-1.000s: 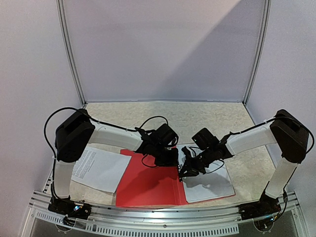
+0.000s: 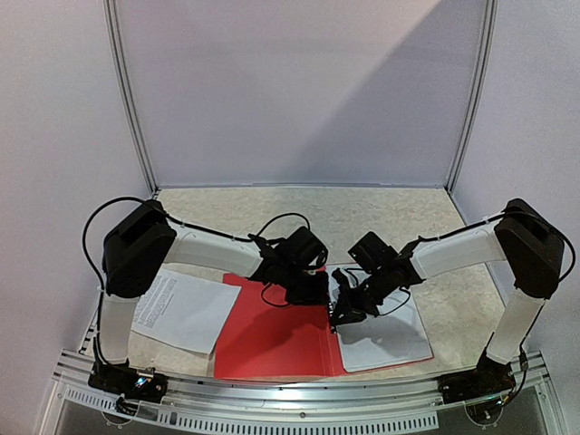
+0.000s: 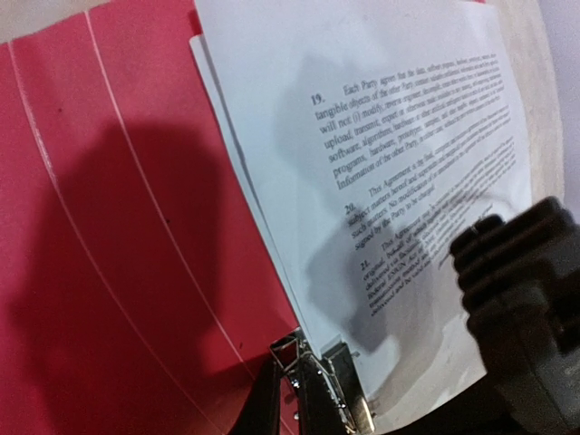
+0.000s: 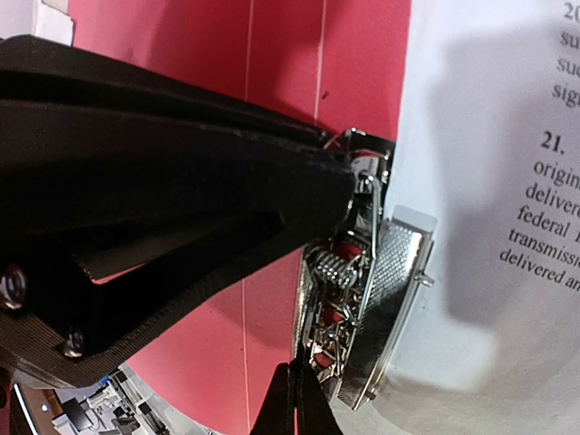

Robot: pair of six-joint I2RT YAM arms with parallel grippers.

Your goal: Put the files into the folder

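Observation:
The red folder [image 2: 272, 340] lies open on the table, its metal clip [image 4: 390, 299] along the spine. White printed sheets [image 2: 385, 340] cover its right half, their left edge reaching the clip. Another printed sheet [image 2: 181, 308] lies left of the folder, its corner by the red cover. My left gripper [image 2: 324, 294] is at the clip's far part, its fingers [image 3: 263, 403] together against the metal. Closer to the front, my right gripper [image 2: 333, 324] has its fingertips at the clip's near end. Both are shut; whether either pinches part of the clip cannot be made out.
Pale tabletop [image 2: 272, 208] is bare behind the arms and at the right. A metal rail [image 2: 299, 390] runs along the front edge just below the folder. Both arms crowd close together over the spine.
The right gripper's wrist has shifted very slightly, and the folder's left side sits a touch further right. The left arm has also shifted very slightly right.

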